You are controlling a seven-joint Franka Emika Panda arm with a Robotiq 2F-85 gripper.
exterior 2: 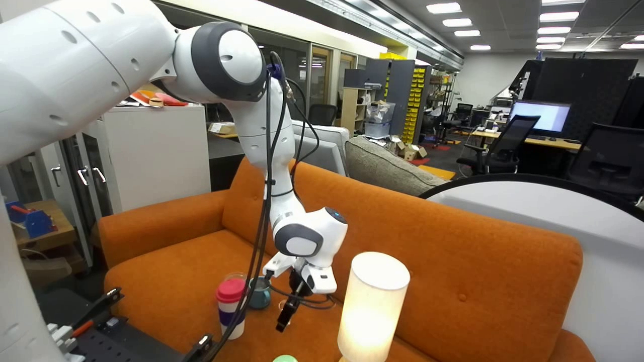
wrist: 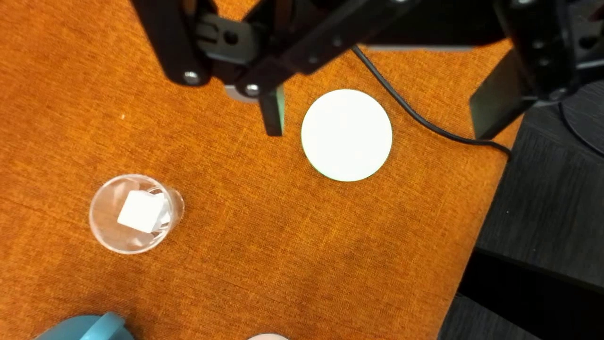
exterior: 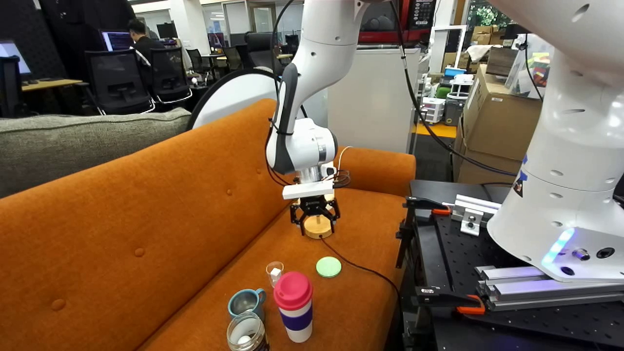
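Note:
My gripper [exterior: 319,232] is open and hangs above the couch seat, with no object between its fingers. From exterior view 1 it blocks most of the lamp, whose round wooden base [exterior: 317,227] shows behind it. A pale green disc [exterior: 328,267] lies flat on the seat; in the wrist view this disc [wrist: 347,135] appears between the two finger pads, farther down. A clear cup [wrist: 136,213] holding white pieces stands apart from the gripper. Nearby are a blue mug [exterior: 245,303], a glass jar [exterior: 246,332] and a white tumbler with a red lid [exterior: 293,292].
The lit lamp [exterior 2: 374,307] stands close beside the arm. Its black cord [exterior: 365,269] runs across the seat and over the front edge. Behind rises the orange backrest [exterior: 146,234]. A black table [exterior: 526,321] carries the arm's base.

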